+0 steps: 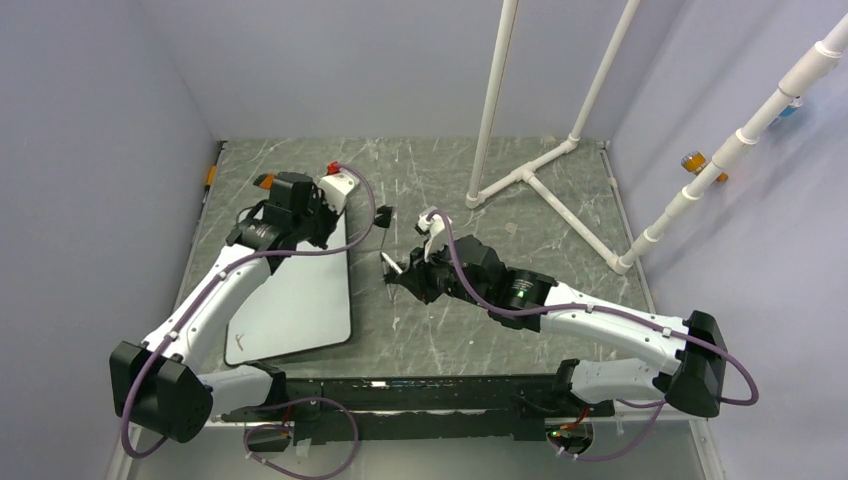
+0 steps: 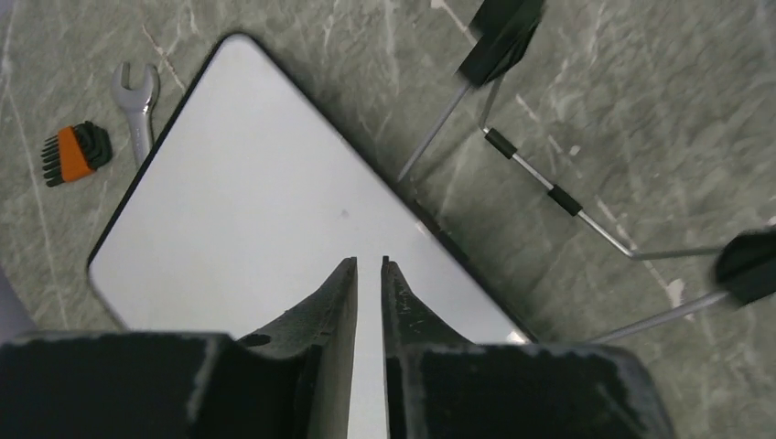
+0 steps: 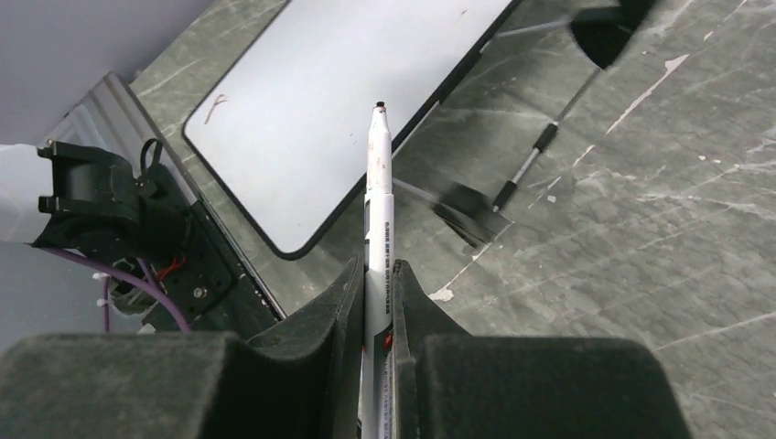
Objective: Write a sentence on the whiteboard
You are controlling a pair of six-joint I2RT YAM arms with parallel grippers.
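Observation:
The whiteboard lies at the left of the marble surface, a small reddish mark on it. Over its far part is my left gripper, its fingertips a narrow gap apart with nothing seen between them. My right gripper is shut on a white marker, tip pointing away from the gripper, right of the board in the top view. A metal stand with black pads shows beside the board, partly blurred.
A wrench and an orange-and-black tool lie beside the board. A white pipe frame stands at the right, and free marble surface lies around its foot.

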